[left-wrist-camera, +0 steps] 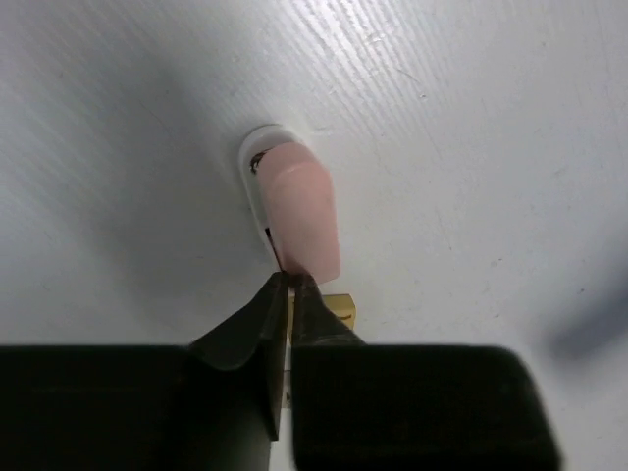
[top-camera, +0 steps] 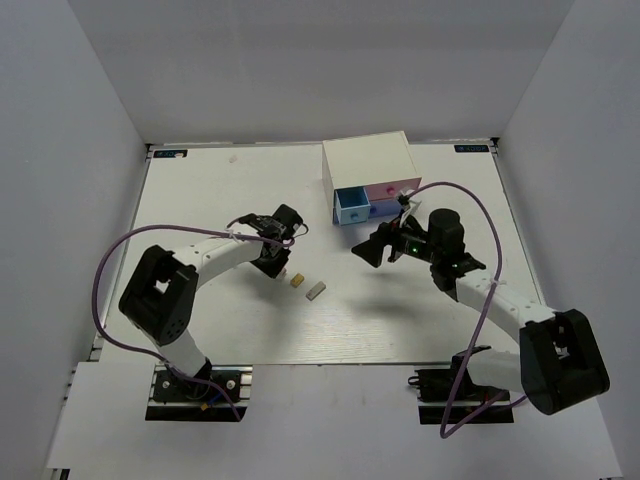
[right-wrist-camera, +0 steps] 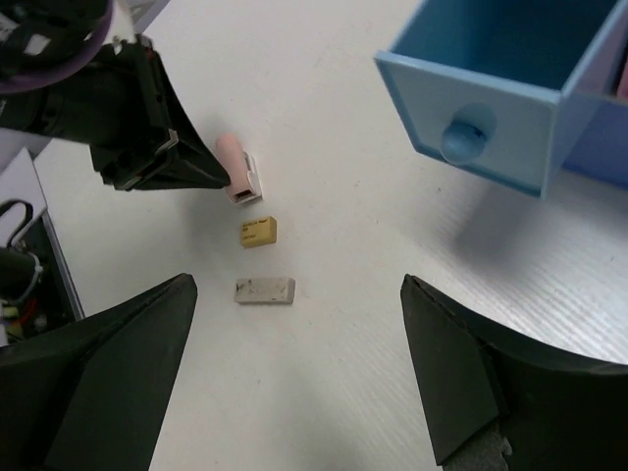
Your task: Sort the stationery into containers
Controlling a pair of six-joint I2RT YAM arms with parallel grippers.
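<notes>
My left gripper (top-camera: pixel 272 262) hovers right at a pink stapler (left-wrist-camera: pixel 304 211) on the table; its fingertips overlap the stapler's near end, and whether they grip it cannot be told. A small yellow block (top-camera: pixel 297 280) and a grey bar (top-camera: pixel 316 290) lie nearby, also seen in the right wrist view. A drawer unit (top-camera: pixel 365 160) at the back has its blue drawer (top-camera: pixel 352 208) pulled out, empty where visible. My right gripper (top-camera: pixel 375 245) stands open in the air to the right of the block, facing the drawer and the small items, with nothing between its fingers.
The table (top-camera: pixel 200 185) is clear at the back left and front middle. The drawer unit's pink and darker blue fronts sit beside the open drawer. Purple cables loop over both arms.
</notes>
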